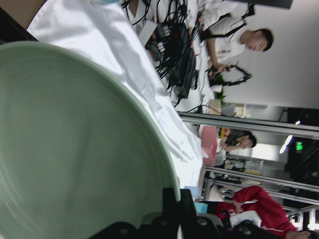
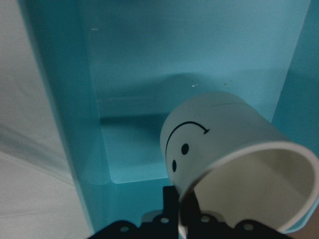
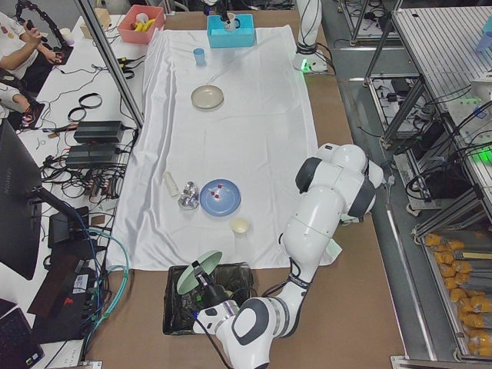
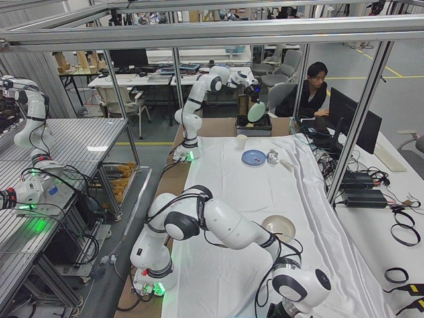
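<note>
My left gripper is shut on the rim of a green plate [image 1: 75, 134], held tilted over a black-lined bin [image 3: 178, 311] at the near end of the table in the camera left view. At the far end, my right gripper is shut on the rim of a white paper cup [image 2: 224, 124] with a drawn smiley face, tipped inside a light-blue box [image 2: 189, 45].
On the white cloth [image 3: 254, 123] are a blue plate [image 3: 220, 206] with small red bits, crumpled foil [image 3: 188, 198], a pale cup [image 3: 239, 226], a beige plate [image 3: 207, 97] and a small blue cup [image 3: 199, 57]. The cloth's middle is clear.
</note>
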